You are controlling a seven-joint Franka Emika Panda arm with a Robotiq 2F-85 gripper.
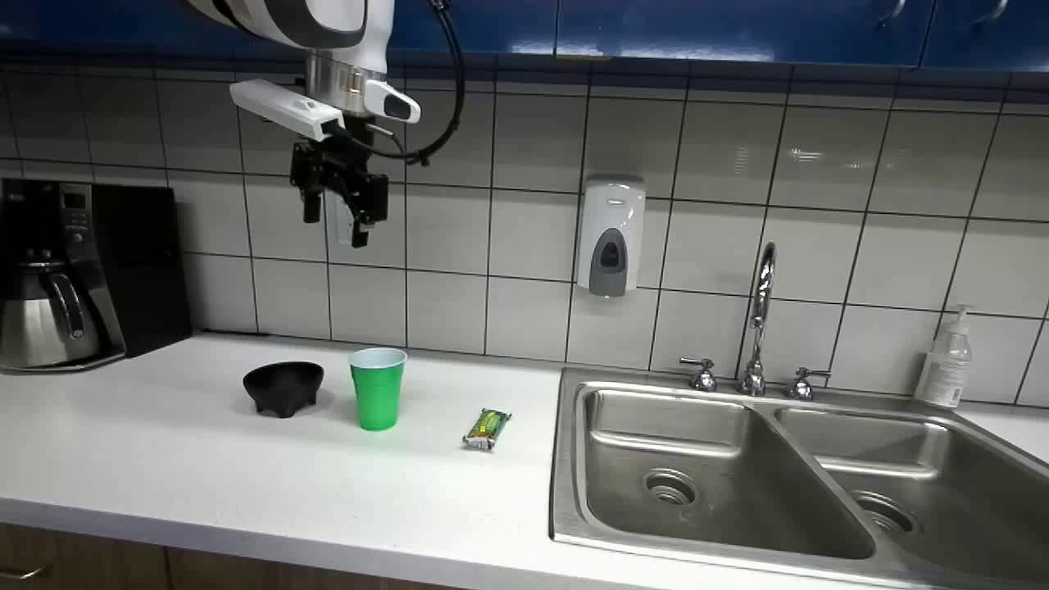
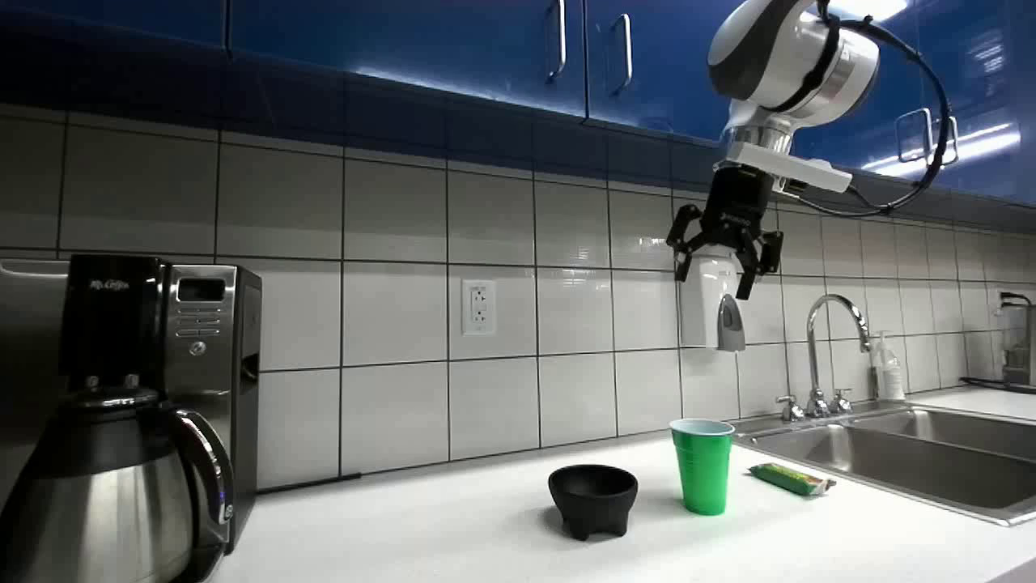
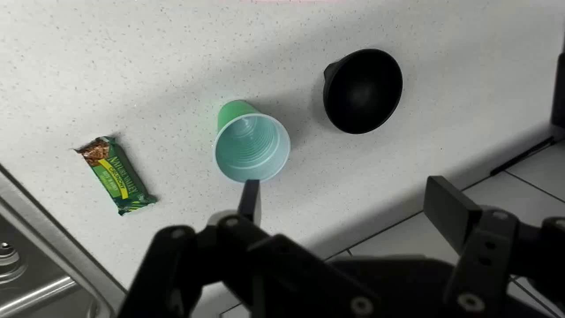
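Note:
High above the counter, my gripper (image 1: 336,222) hangs open with bare space between its fingers; the wrist view shows its two dark pads (image 3: 447,214) far apart. Below it a green cup (image 1: 378,395) stands upright, and from above its pale inside (image 3: 251,148) looks empty. To the cup's left in exterior view 1 sits a small black bowl (image 1: 283,388) on short feet, also empty in the wrist view. A green-wrapped Nature Valley bar (image 3: 117,175) lies flat on the other side of the cup, towards the sink. The gripper touches none of them.
A double steel sink (image 1: 567,462) with a tall faucet (image 1: 760,315) is set into the counter. At the opposite end stands a coffee maker (image 2: 194,330). A soap dispenser (image 1: 611,236) is fixed to the tiled wall, under blue cabinets (image 2: 408,58). The front of the white counter (image 1: 246,482) is clear.

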